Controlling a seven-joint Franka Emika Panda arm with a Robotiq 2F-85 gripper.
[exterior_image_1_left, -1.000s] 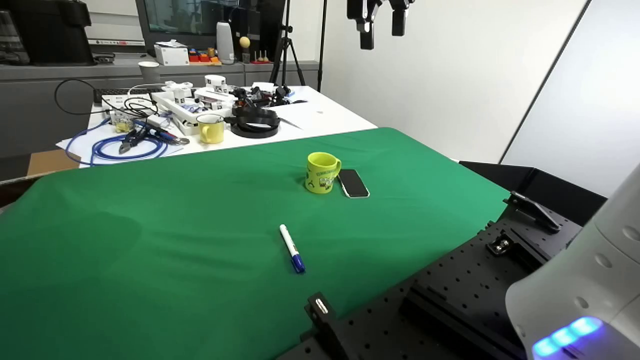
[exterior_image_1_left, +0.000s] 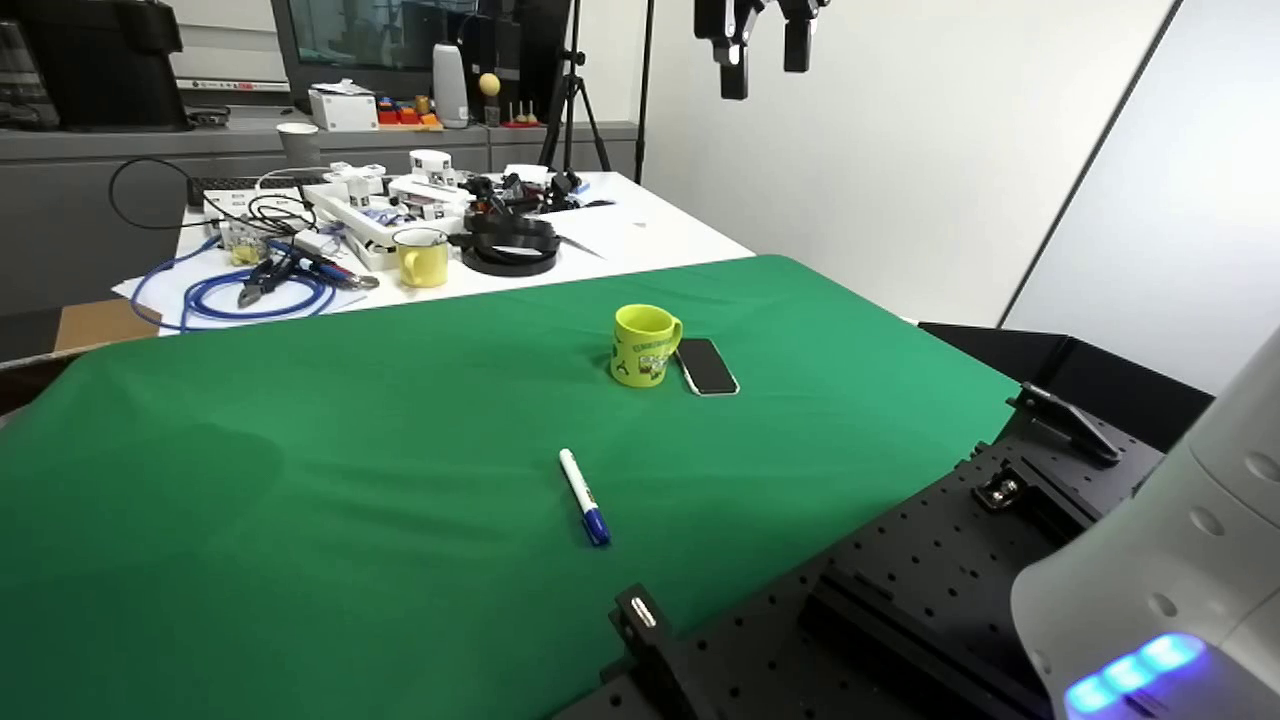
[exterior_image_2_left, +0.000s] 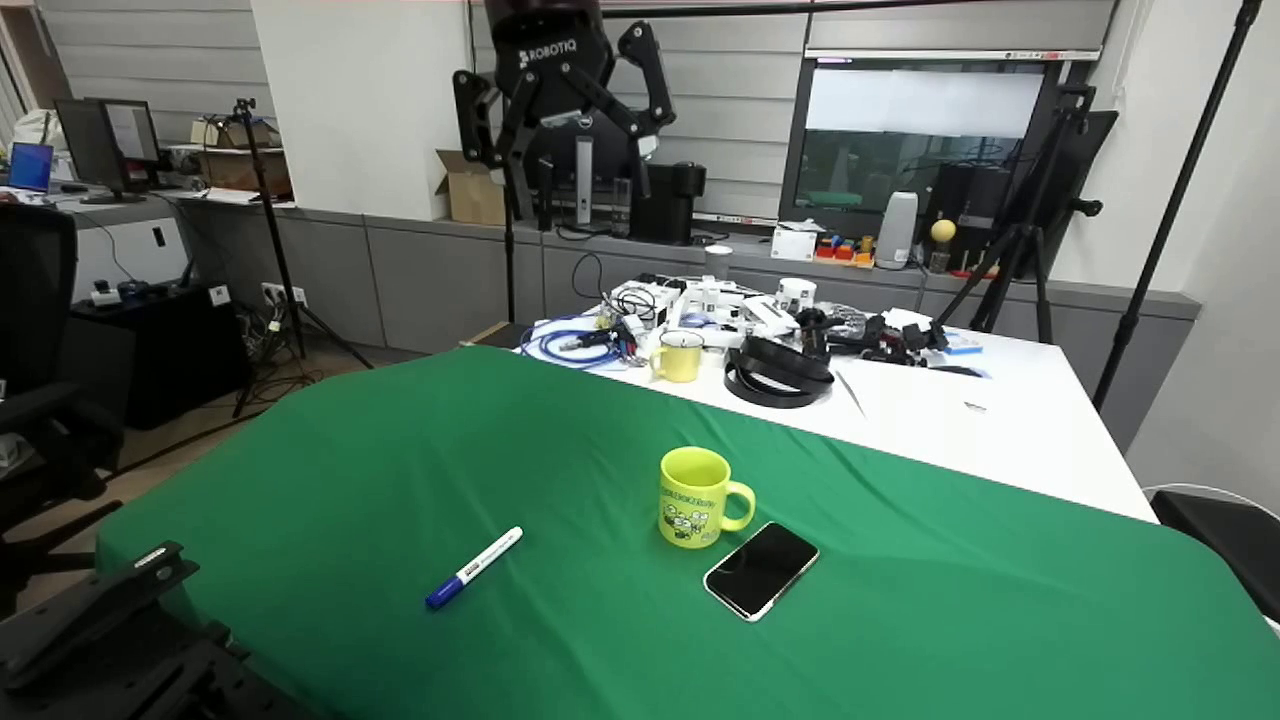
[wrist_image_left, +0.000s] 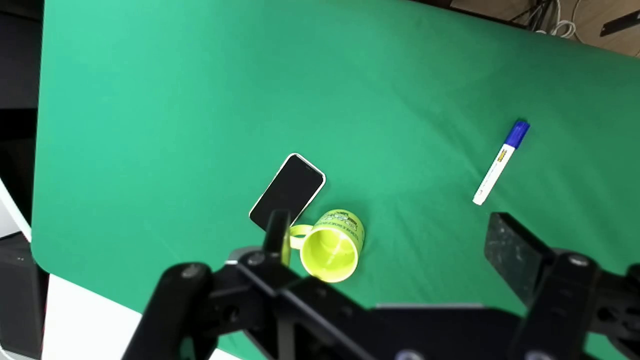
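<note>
High above the green-covered table hangs my gripper (exterior_image_2_left: 594, 198), its fingers (wrist_image_left: 513, 258) spread wide with nothing between them; it is open. Upright on the cloth stands a yellow-green mug (exterior_image_1_left: 639, 348), its handle towards a dark-screened phone (exterior_image_2_left: 762, 570) that lies flat close beside it. A white marker with a blue cap (exterior_image_1_left: 584, 496) lies apart from both. From the wrist view, the mug (wrist_image_left: 331, 246) and phone (wrist_image_left: 288, 189) appear near one finger, and the marker (wrist_image_left: 501, 162) beyond the other. Only the gripper's lower tips show in exterior view 1.
Behind the green cloth (exterior_image_1_left: 360, 480), a white table (exterior_image_2_left: 1020, 420) carries a pale yellow mug (exterior_image_2_left: 679, 356), black rings (exterior_image_2_left: 780, 372), cables and tools. Black perforated mounting plates (exterior_image_1_left: 888, 600) border the near side. Much of the green cloth is bare.
</note>
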